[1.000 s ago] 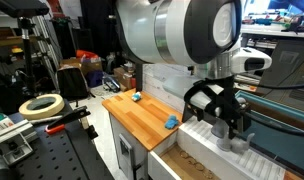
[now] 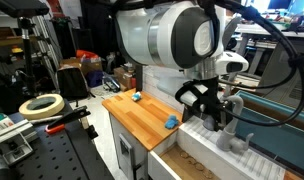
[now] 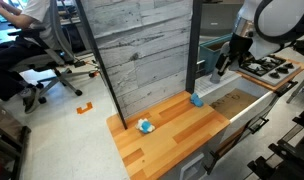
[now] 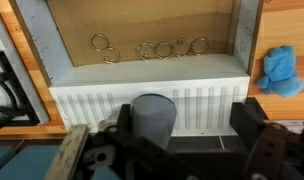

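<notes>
My gripper stands open in the wrist view, its dark fingers wide apart. A grey-purple object with a rounded top [image 4: 153, 118] sits between them, close beside the left finger; whether they touch, I cannot tell. White ribbed slats [image 4: 202, 110] fill the rest of the gap. Seen from exterior view 1, the gripper [image 2: 212, 112] is low over the white ledge, near the grey object [image 2: 224, 138]. Exterior view 2 has the grey object [image 3: 217, 76] at the back of the counter, but the gripper is small there.
An open drawer [image 4: 157, 35] holding several brass-coloured rings lies beside the ledge. A blue soft toy [image 4: 282, 70] rests on the wooden counter [image 3: 177, 132]. At the other side is a stove [image 3: 267, 68]. A grey-blue bin [image 2: 277, 135] stands behind the ledge.
In exterior view 1 the arm and gripper have shifted slightly, toward the left. The drawer, the blue toy and the counter look unchanged.
</notes>
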